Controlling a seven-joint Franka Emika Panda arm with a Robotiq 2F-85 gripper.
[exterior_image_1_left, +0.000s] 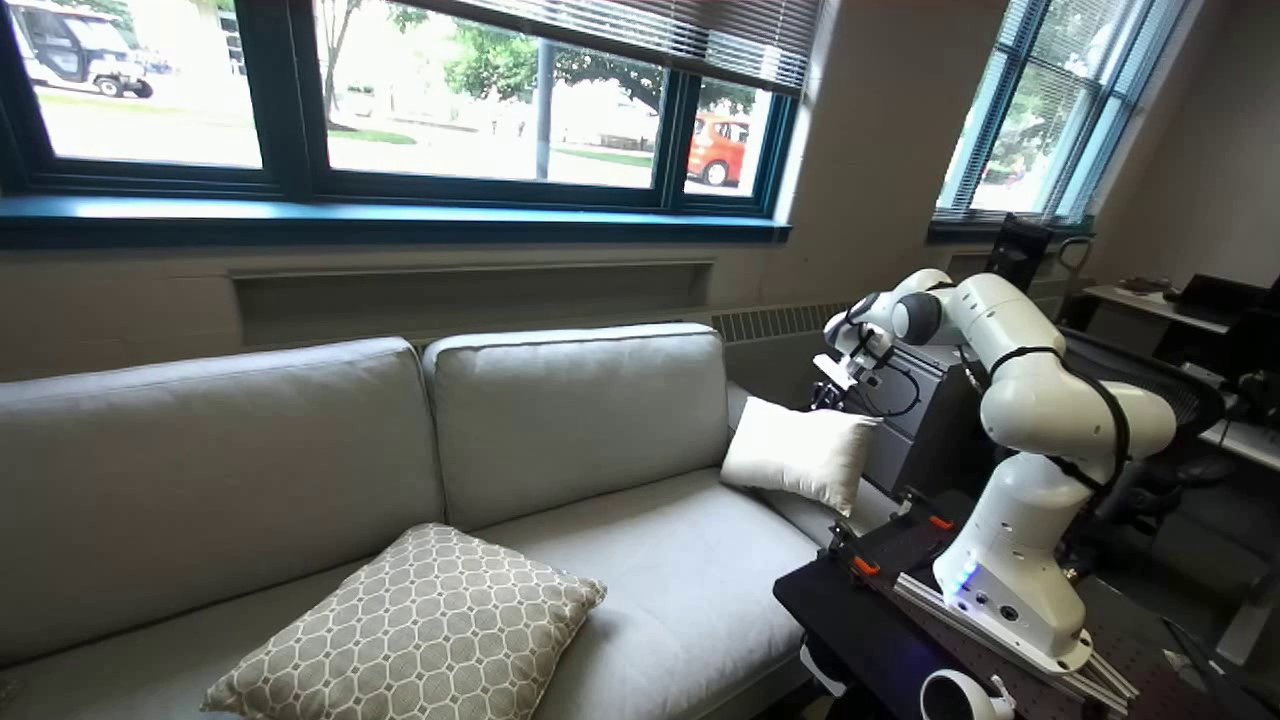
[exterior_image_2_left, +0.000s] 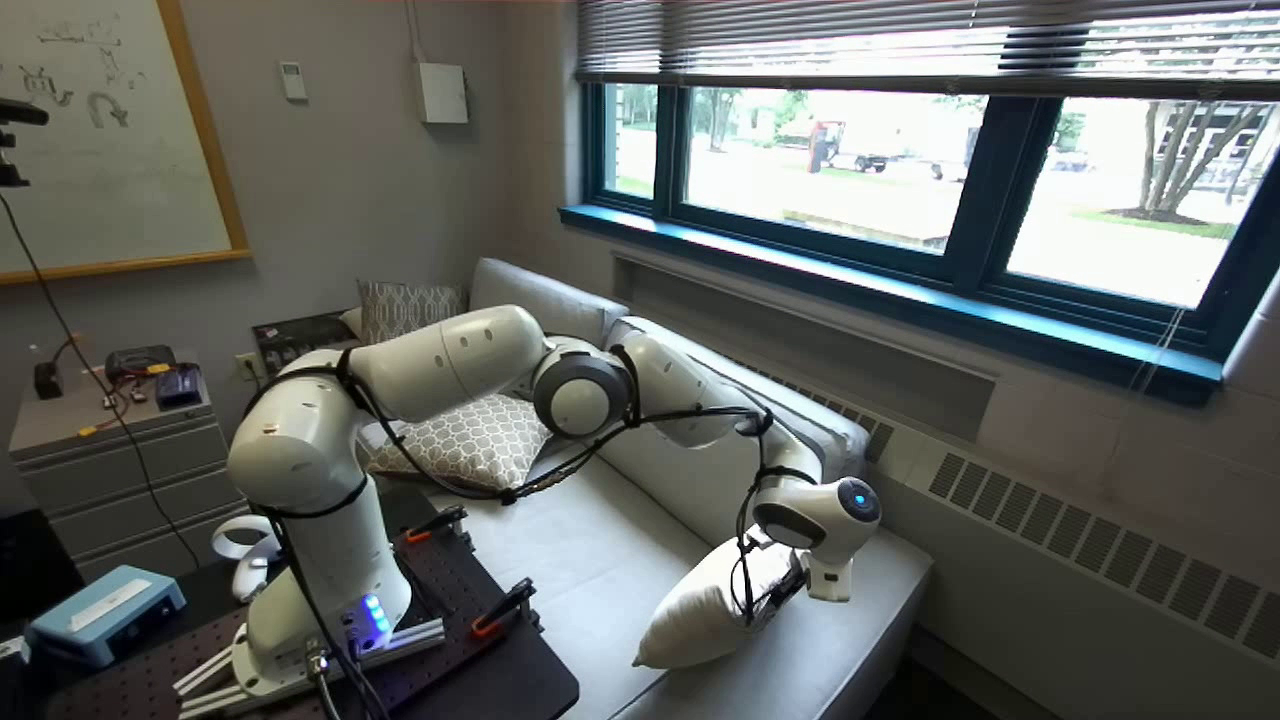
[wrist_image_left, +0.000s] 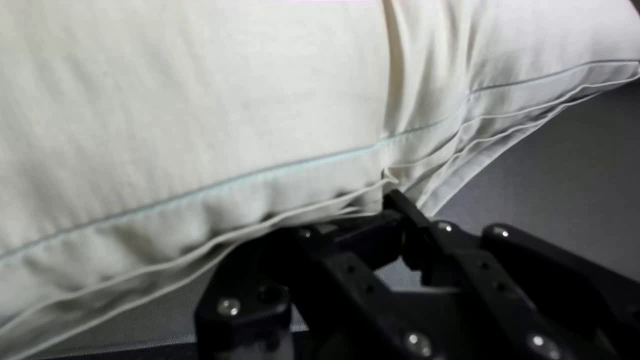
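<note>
The plain white pillow (exterior_image_1_left: 798, 450) is tilted at the right end of the grey sofa (exterior_image_1_left: 648, 564), by the armrest. At its upper edge is my gripper (exterior_image_1_left: 828, 396), pointing down. Up close in the wrist view, the gripper is shut on the seamed border of the white pillow (wrist_image_left: 180, 90), and a deep crease runs up the cloth from the fingertips. From the other side, the pillow (exterior_image_2_left: 696, 612) hangs or leans below the wrist; whether its lower edge touches the seat cannot be made out.
A patterned beige pillow (exterior_image_1_left: 420, 630) lies on the sofa seat to the left, with clear seat between the two pillows. The black table (exterior_image_1_left: 858, 624) carrying the arm stands in front of the sofa's right end. Sofa back cushions (exterior_image_1_left: 576, 408) line the wall side.
</note>
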